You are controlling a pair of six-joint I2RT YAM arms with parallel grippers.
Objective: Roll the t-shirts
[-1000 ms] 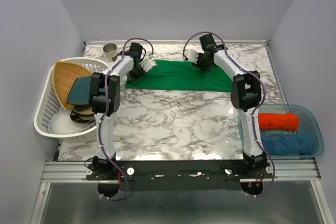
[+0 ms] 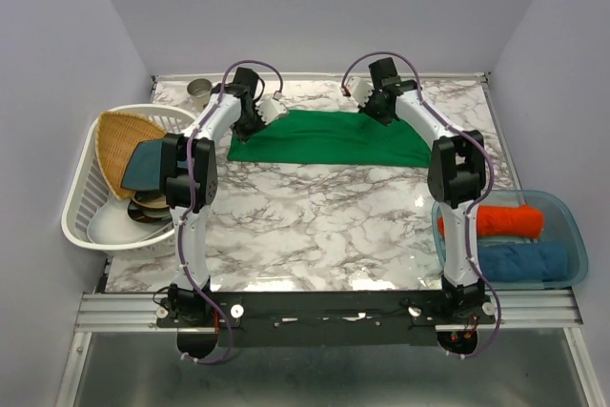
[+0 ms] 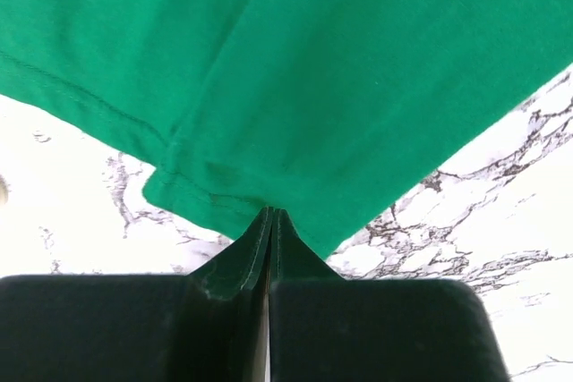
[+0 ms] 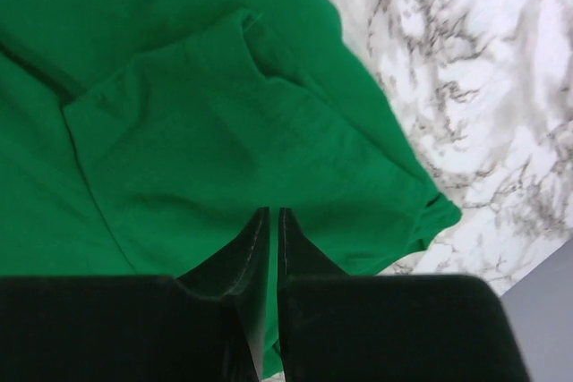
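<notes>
A green T-shirt (image 2: 324, 145) lies spread long and folded over itself across the back of the marble table. My left gripper (image 2: 246, 131) hangs over its left end; in the left wrist view its fingertips (image 3: 274, 221) are close together near a folded corner, but not shut. My right gripper (image 2: 379, 117) hovers over the right part of the shirt, above a rumpled flap (image 4: 188, 149), its tips nearly together. Neither holds any fabric.
A white basket (image 2: 84, 199) of mats and dishes stands at left, a metal cup (image 2: 198, 90) behind it. A blue bin (image 2: 558, 211) with orange and blue rolled cloths sits at right. The middle front table is clear.
My right gripper is now further right over the shirt. My left gripper has moved slightly toward the back.
</notes>
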